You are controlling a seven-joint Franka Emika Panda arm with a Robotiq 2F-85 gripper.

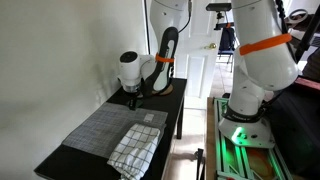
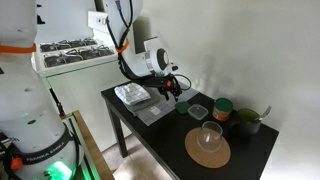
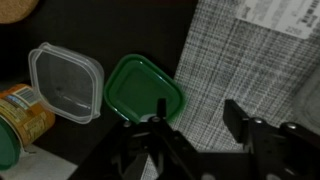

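My gripper stands open over the table, its two dark fingers apart and nothing seen held between them. In the wrist view, one finger overlaps the lower right edge of a green lid, and the other is above a grey woven mat. Whether a finger touches the lid cannot be told. In exterior view 2 the gripper hangs low at the mat's far end, with the green lid close by. Exterior view 1 shows the gripper from the side, low near the wall.
Beside the lid are a clear container and a labelled jar. A clear bowl stands on a round cork mat; a dark pot is near the wall. A checked towel lies on the mat's near end.
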